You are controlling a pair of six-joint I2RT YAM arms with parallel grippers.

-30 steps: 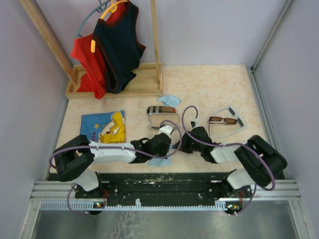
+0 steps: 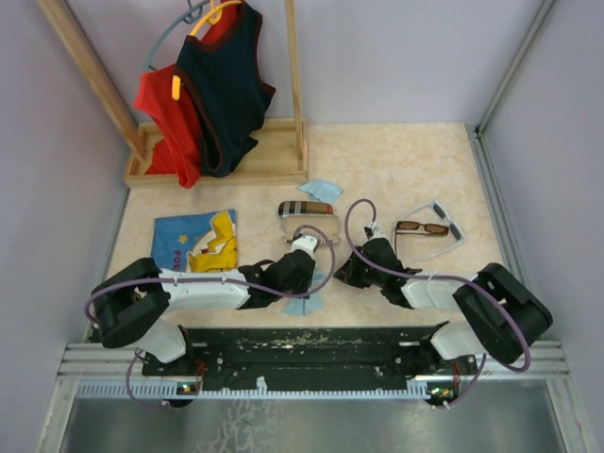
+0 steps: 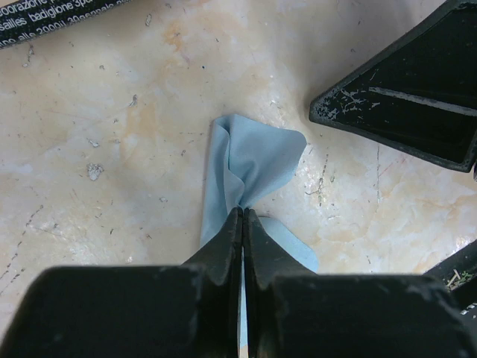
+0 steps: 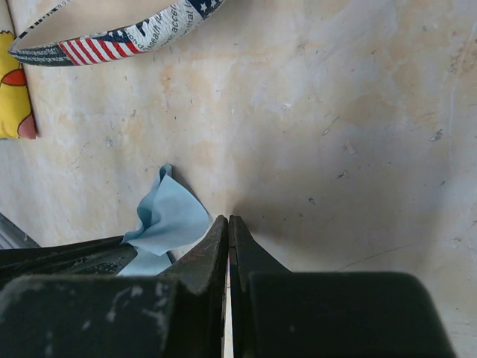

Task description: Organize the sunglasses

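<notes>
A light blue cleaning cloth point(image 2: 302, 308) lies on the table near the front edge. In the left wrist view, the fingertips of my left gripper are shut on a gathered part of the cloth point(image 3: 262, 153); one corner fans out beyond them. My right gripper is shut with nothing between its fingers, and the cloth corner point(image 4: 173, 216) lies just outside them, to their left. Brown sunglasses point(image 2: 422, 227) and white-framed glasses point(image 2: 452, 223) rest at the right. In the middle, behind the grippers, sits a striped sunglasses case or pair point(image 2: 306, 208).
Another light blue cloth point(image 2: 321, 190) lies at the back. A blue-and-yellow printed pouch point(image 2: 184, 241) is at the left. A wooden rack point(image 2: 280, 151) with hanging clothes stands behind. The back right of the table is clear.
The cloth corner that was at the right gripper's fingertips is now apart from them. The right gripper has shifted slightly away to the right.
</notes>
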